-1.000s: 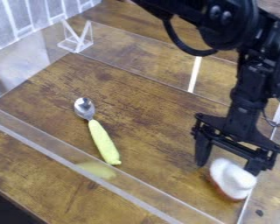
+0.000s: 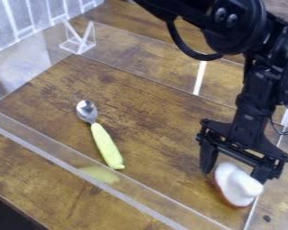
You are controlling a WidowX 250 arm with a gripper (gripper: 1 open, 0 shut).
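Note:
My black gripper (image 2: 243, 153) hangs at the lower right with its fingers spread, directly over and around a white rounded object (image 2: 239, 187) with a reddish-brown side, which lies on the wooden surface. The fingers partly hide that object, so contact cannot be told. To the left lies a spoon with a shiny metal head (image 2: 86, 111) and a pale yellow handle (image 2: 105, 144).
Clear plastic walls (image 2: 50, 147) border the wooden work area (image 2: 147, 99). A white bracket (image 2: 78, 40) stands at the upper left, and white rails run along the far top-left. The middle of the wood is free.
My gripper and the white object have shifted only slightly over the last second, the object's visible shape varying a little under the fingers. The spoon has not moved.

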